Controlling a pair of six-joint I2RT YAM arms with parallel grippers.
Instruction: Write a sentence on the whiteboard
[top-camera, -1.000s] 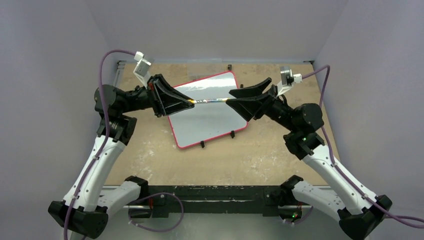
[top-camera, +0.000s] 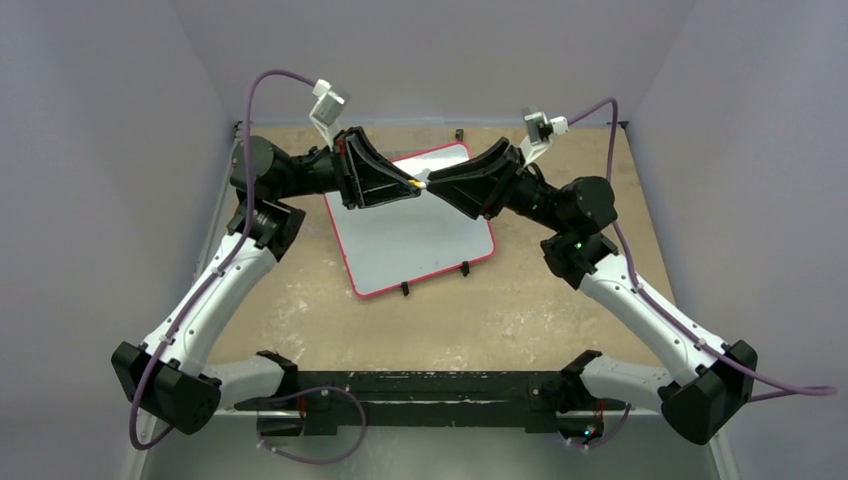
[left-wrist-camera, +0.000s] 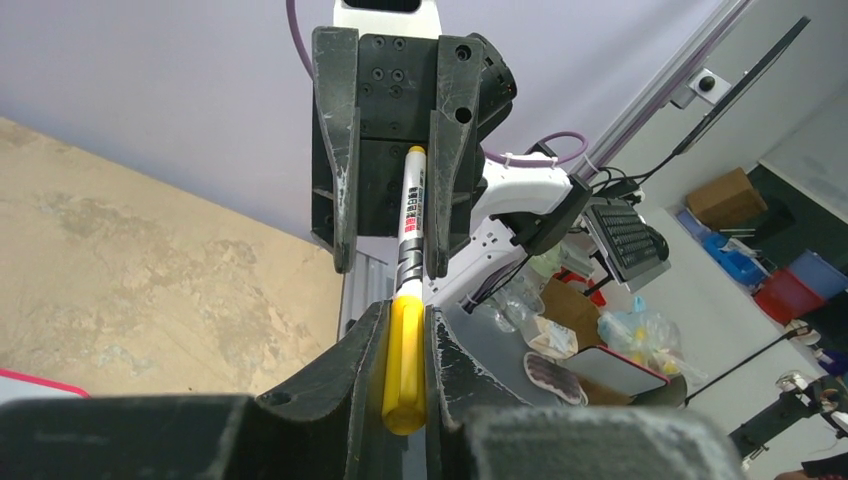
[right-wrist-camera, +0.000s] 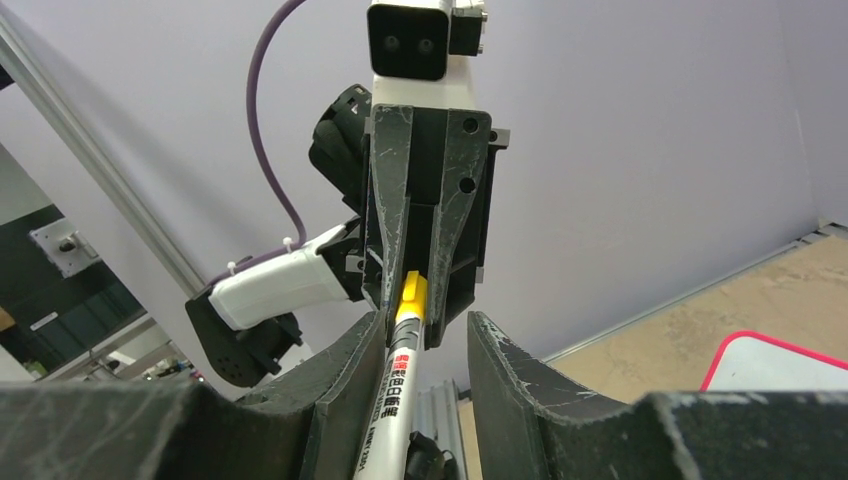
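My left gripper is shut on the yellow-capped end of the marker. The marker's white body points across to my right gripper, whose fingers stand open around it. From the right wrist, the printed white barrel runs between my right fingers, lying close to the left one with a gap to the right one. Seen from above, the two grippers almost meet, hiding most of the marker. Beneath them the whiteboard with its red edge lies tilted on the table, its visible surface blank.
Black clips hold the whiteboard's edge. Bare tan table lies in front of it and to both sides. Grey walls enclose the workspace; purple cables run along both arms.
Both arms have moved toward each other. The marker's exposed length between the grippers has shrunk to a short bit, and the right gripper's fingers have drawn closer together.
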